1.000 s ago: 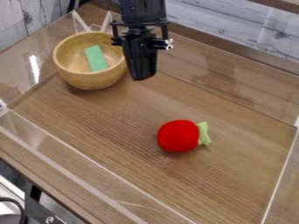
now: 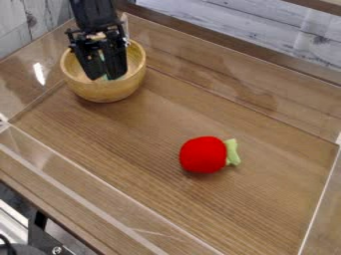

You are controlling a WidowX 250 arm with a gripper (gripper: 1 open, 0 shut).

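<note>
The dark gripper (image 2: 110,62) is over the yellow bowl (image 2: 123,92) at the upper left, its fingers down around a pale green block (image 2: 100,76) inside, which it largely hides. Whether the fingers are closed on the block cannot be told. A red round object (image 2: 202,154) with a light green part at its right end rests on the wooden table at the lower middle right.
The wooden table (image 2: 266,80) is clear across the right and lower left. A pale grey wall (image 2: 40,25) borders the upper left, near the bowl. A dark object (image 2: 11,245) shows at the bottom left corner.
The gripper has moved left from the middle of the table to over and into the yellow bowl. The bowl and red object look unmoved.
</note>
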